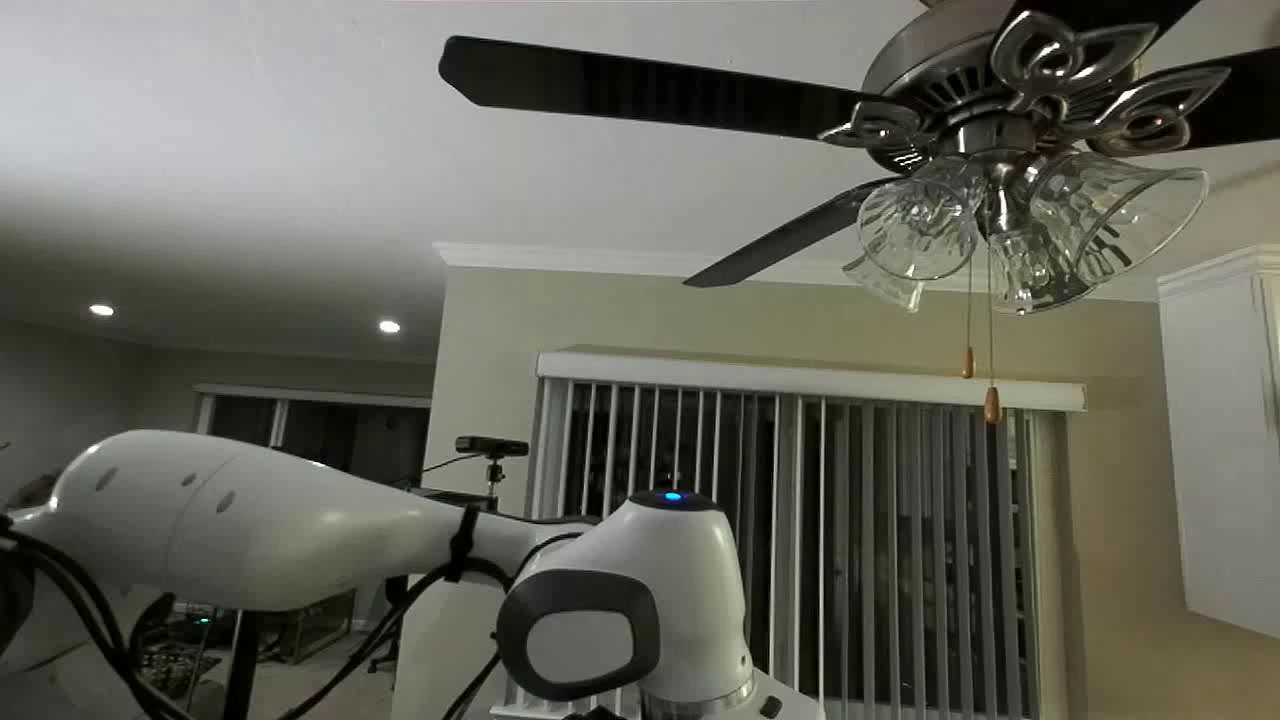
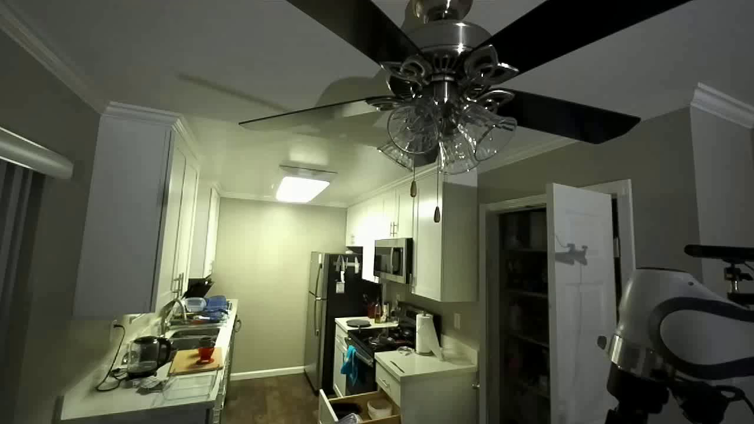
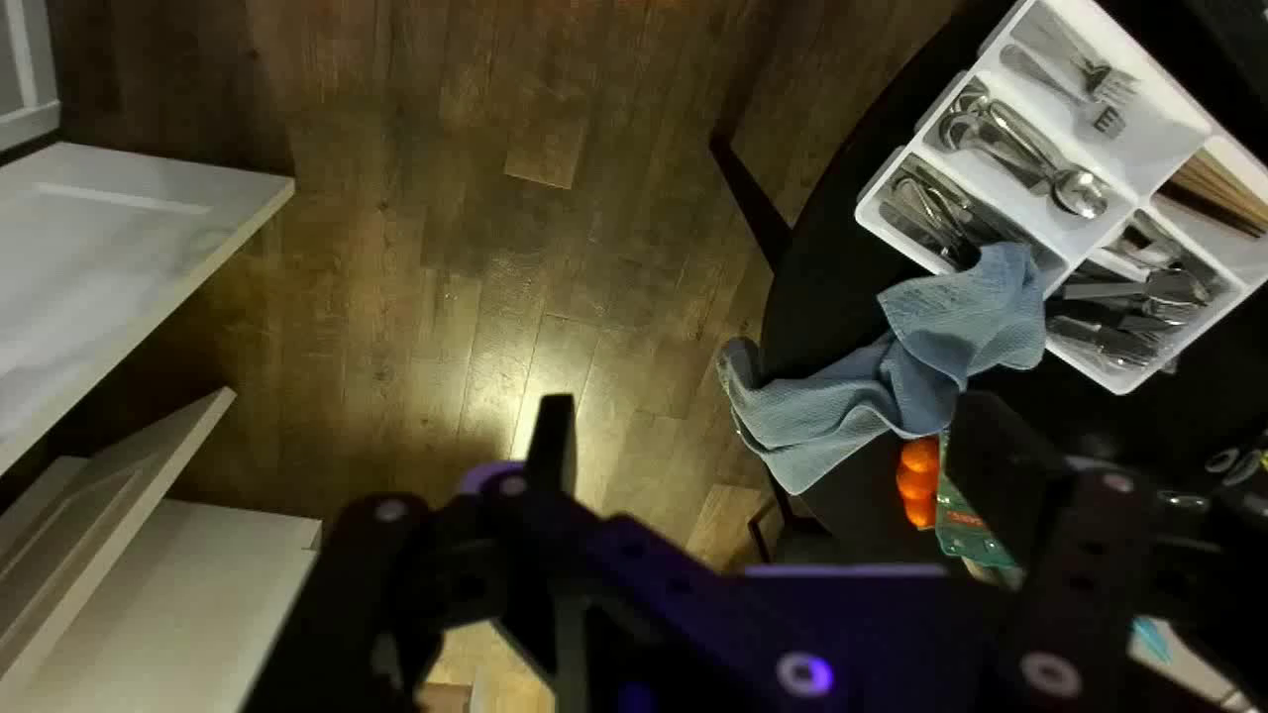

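Note:
My gripper is open in the wrist view, its two dark fingers far apart with nothing held between them. Below and beyond it, a crumpled blue cloth (image 3: 939,345) lies on a round black table (image 3: 820,279), partly over the edge of a white cutlery tray (image 3: 874,214). Forks, spoons and other utensils fill the tray's compartments. Orange round items (image 3: 917,481) and a green package (image 3: 969,529) sit near the right finger, which hides part of them. In exterior view 1 the white arm (image 1: 684,576) shows, but its fingers are out of frame.
An open white drawer (image 2: 325,410) juts from the kitchen counter (image 2: 431,361). Another counter (image 2: 92,403) carries a kettle (image 2: 145,355) and a red cup (image 2: 205,351) on a cutting board (image 2: 185,361). Bare wood floor (image 3: 452,238) lies between the white cabinetry (image 3: 131,226) and the table.

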